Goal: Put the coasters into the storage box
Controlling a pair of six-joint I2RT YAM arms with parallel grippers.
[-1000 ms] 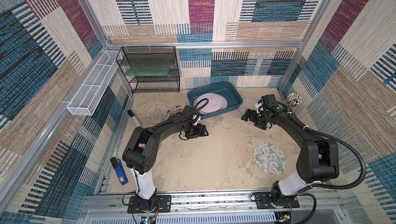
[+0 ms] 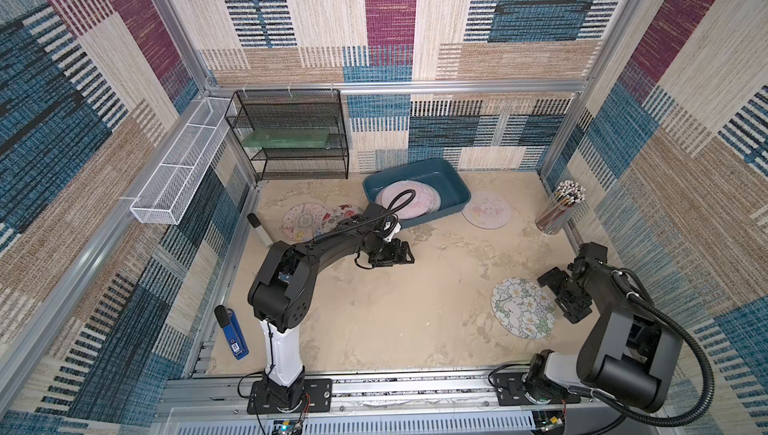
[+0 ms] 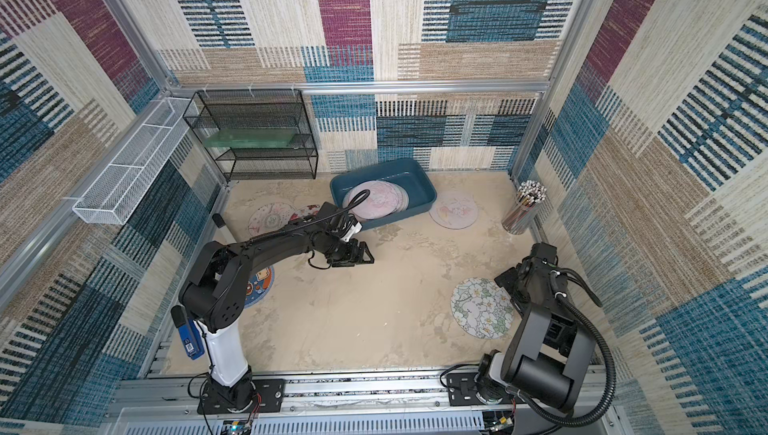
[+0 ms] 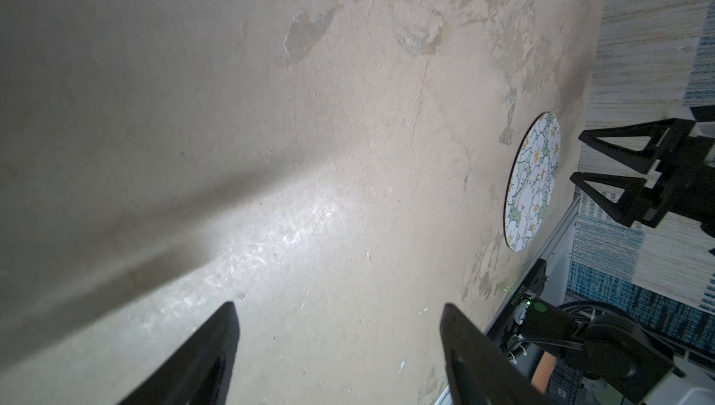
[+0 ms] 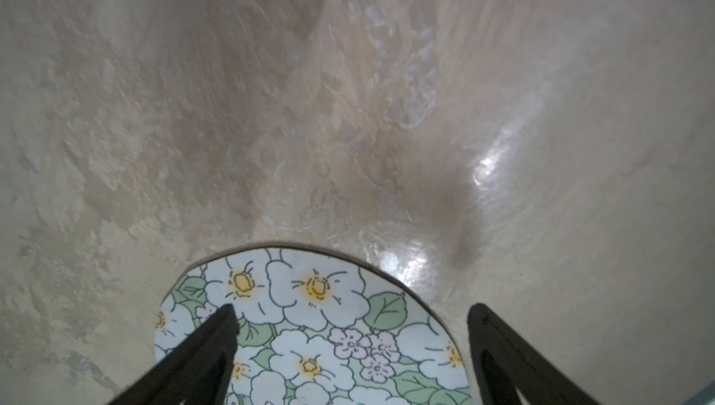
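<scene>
A teal storage box [image 2: 444, 187] at the back middle holds several pink coasters [image 2: 408, 203]. My left gripper [image 2: 408, 252] is open over bare table in front of it. My right gripper [image 2: 554, 289] is open at the right, low beside a white floral coaster [image 2: 520, 311], whose curved rim shows between its blurred fingers in the right wrist view. A pink coaster [image 2: 486, 209] lies right of the box; two patterned coasters [image 2: 302, 221] lie at the back left, partly behind the left arm. A blue cartoon coaster [image 3: 260, 283] shows at the left in the top right view.
A glass of sticks [image 2: 552, 215] stands at the back right. A wire rack [image 2: 288, 171] stands at the back left, a white basket [image 2: 156, 211] hangs on the left rail. A blue stapler-like object [image 2: 234, 335] lies front left. The middle table is clear.
My right gripper has moved from the back right, near the pink coaster, forward and rightward to beside the floral coaster. My left gripper has shifted slightly to the right.
</scene>
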